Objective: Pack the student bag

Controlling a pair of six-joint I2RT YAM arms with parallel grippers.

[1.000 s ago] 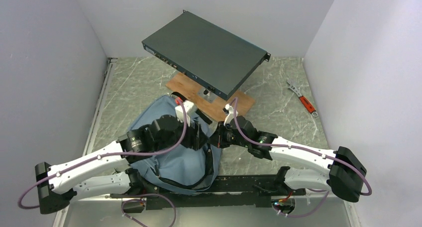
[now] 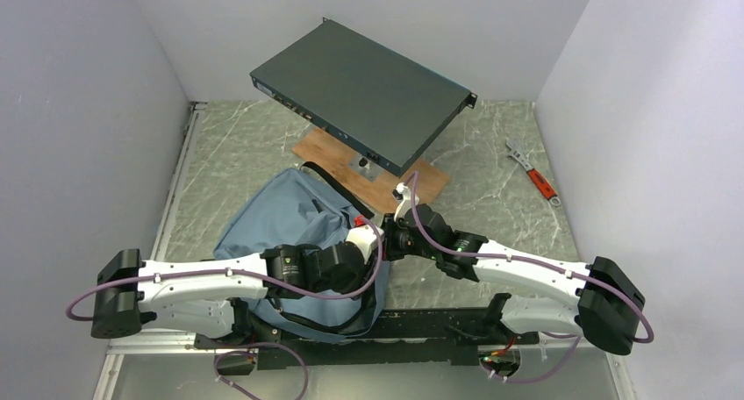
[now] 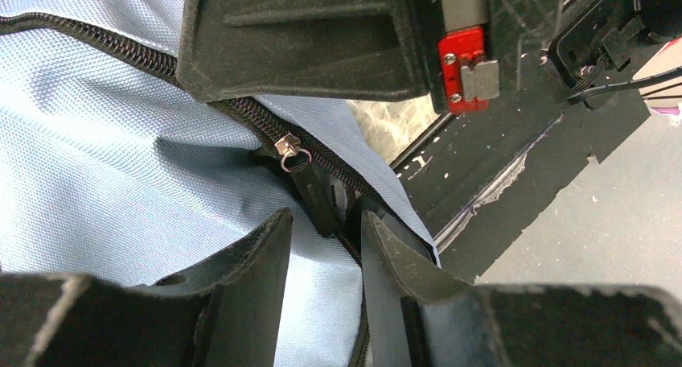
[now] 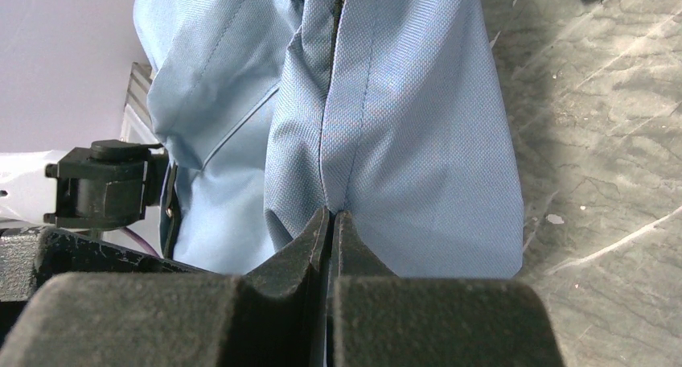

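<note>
The blue student bag (image 2: 268, 217) lies on the left half of the table, partly hidden under my left arm. In the left wrist view its black zipper (image 3: 137, 55) runs along an opening, with a metal slider (image 3: 287, 146) and a black pull tab (image 3: 314, 199). My left gripper is part open above the bag; the tab's end appears between its fingertips, but whether they touch it I cannot tell. My right gripper is shut at the bag's right side, with a fold of blue fabric (image 4: 335, 186) running into its fingertips.
A dark flat box (image 2: 364, 89) overhangs a wooden board (image 2: 430, 182) at the back. An orange-handled wrench (image 2: 539, 182) lies at the far right. Bare marble tabletop (image 2: 491, 154) is free between them. My two grippers are close together.
My left gripper has moved toward the front and slightly right over the bag, its arm now lower in the top view. The right arm has stayed in place.
</note>
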